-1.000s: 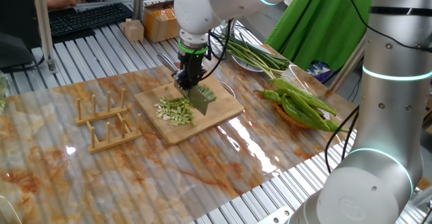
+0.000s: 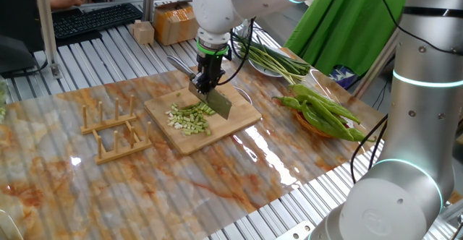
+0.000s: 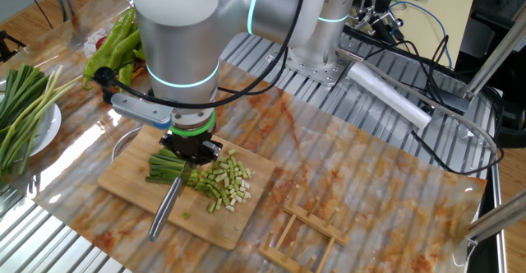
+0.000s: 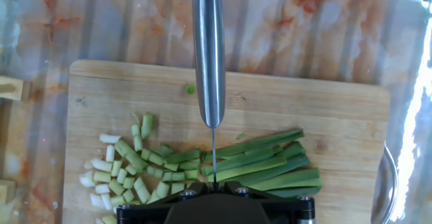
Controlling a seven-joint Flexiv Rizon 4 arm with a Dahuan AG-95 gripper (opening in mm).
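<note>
My gripper point(image 2: 208, 83) is shut on a metal cleaver, whose broad blade point(image 2: 220, 104) hangs over the wooden cutting board point(image 2: 235, 121). In the wrist view the steel handle point(image 4: 209, 62) extends away from the fingers, and the blade shows edge-on as a thin line. Chopped green-white pieces point(image 4: 128, 177) lie left of the blade; longer green stalks point(image 4: 270, 166) lie right of it. The handle point(image 3: 167, 207) slants toward the board's near edge in exterior view 2. Whether the cutting edge touches the stalks or board, I cannot tell.
A wooden peg rack point(image 2: 116, 135) stands beside the board. Green peppers point(image 2: 318, 113) lie in a basket on the other side, with a plate of long green onions point(image 3: 29, 117) beyond. A round metal rim point(image 4: 388, 183) shows by the board. The front tabletop is clear.
In exterior view 1 the gripper and cleaver have shifted a little to the right over the board. The chopped pieces, board and rack look unmoved.
</note>
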